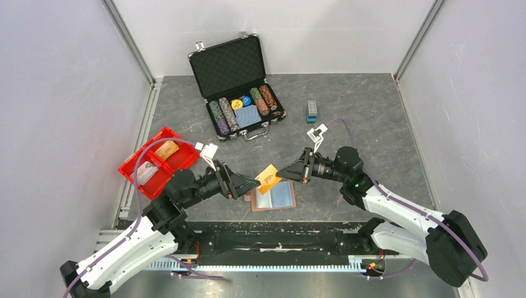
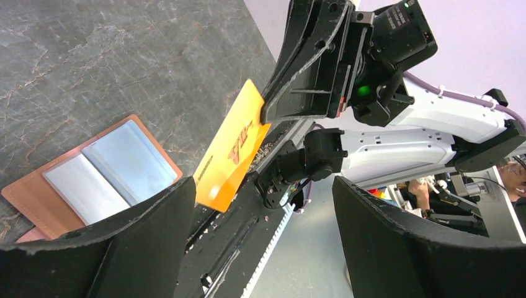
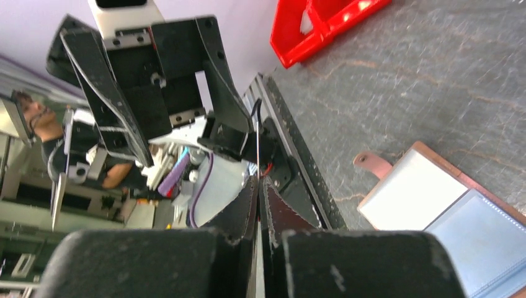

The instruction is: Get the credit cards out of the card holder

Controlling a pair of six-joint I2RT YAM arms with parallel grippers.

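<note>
A yellow card is held up by my right gripper (image 1: 279, 175), which is shut on it; in the right wrist view it shows only edge-on as a thin line above the fingertips (image 3: 265, 198). My left gripper (image 1: 253, 184) stands open just left of the card, nothing between its fingers. Below lies the open brown card holder (image 2: 25, 194), with a white sleeve (image 3: 403, 186) and a light blue sleeve (image 2: 136, 161).
A red divided tray (image 1: 173, 133) with items is at the left. An open black case of poker chips (image 1: 226, 59) stands at the back, a small teal-and-grey stack (image 1: 311, 110) to its right. The right of the table is fairly clear.
</note>
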